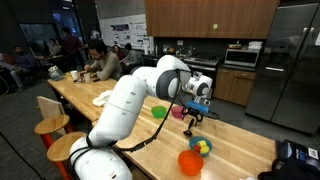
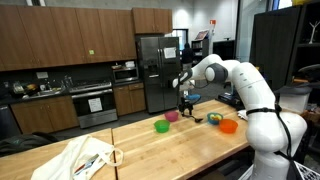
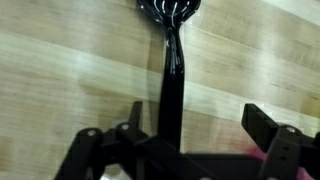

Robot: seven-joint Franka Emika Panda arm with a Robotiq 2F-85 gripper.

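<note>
A black spoon-like utensil [image 3: 172, 75] lies on the wooden table, its round end at the top of the wrist view and its handle running down toward my gripper. My fingers stand wide apart, one on each side of the handle's line, the left one closer to it. Nothing is held between them. In exterior view 1 the gripper [image 1: 193, 111] hangs low, close above the dark utensil [image 1: 188, 131]. From the other side, the gripper [image 2: 184, 106] also shows just over the tabletop. The handle's lower end is hidden by the gripper body.
Around the utensil stand a pink bowl [image 1: 178, 112], a green bowl [image 1: 159, 112], a blue bowl [image 1: 198, 147] with something yellow in it, and an orange bowl [image 1: 190, 163]. White cloth [image 2: 82, 158] lies at the table's far end. The table's right side has things on it.
</note>
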